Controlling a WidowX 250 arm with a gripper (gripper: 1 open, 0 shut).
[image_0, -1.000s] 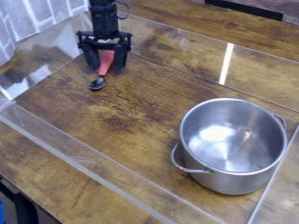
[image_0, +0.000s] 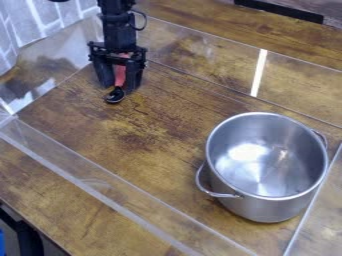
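My gripper (image_0: 118, 72) is low over the far left of the wooden table (image_0: 134, 140), its black body surrounding a red-handled utensil (image_0: 120, 75) with a dark, rounded head (image_0: 115, 95) that points toward the front. The gripper covers much of the handle; whether its fingers are closed on it I cannot tell. A large steel pot (image_0: 263, 160) with side handles stands at the right front of the table.
Clear plastic edges border the work area on the left, front and right. The middle of the table between the utensil and the pot is free.
Since a second ago my gripper has moved slightly down toward the front, covering more of the red handle. Between a second ago and now little differs. The pot is unmoved.
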